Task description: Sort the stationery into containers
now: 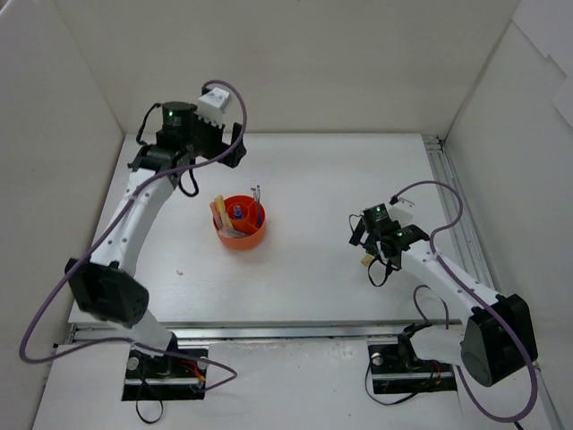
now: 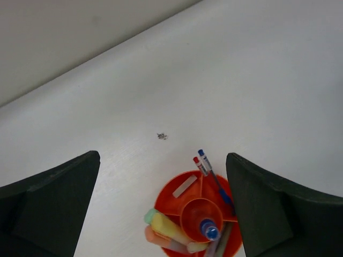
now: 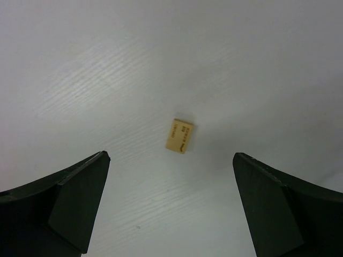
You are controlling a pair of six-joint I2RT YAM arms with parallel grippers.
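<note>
An orange round organizer (image 1: 240,240) stands left of centre on the table, holding pens, highlighters, a blue-capped item and a pale bar; the left wrist view shows its sections (image 2: 176,199). My left gripper (image 1: 233,139) is raised above and behind it, open, nothing between its fingers. On the right of the table lies a small tan eraser-like block (image 1: 366,260), seen alone in the right wrist view (image 3: 179,136). My right gripper (image 1: 358,233) is open above it, its fingers either side in view but apart from it.
The white table (image 1: 304,179) is otherwise largely clear, with walls at the back and both sides and a metal rail (image 1: 461,215) along the right edge. A small dark mark (image 2: 162,136) shows behind the organizer.
</note>
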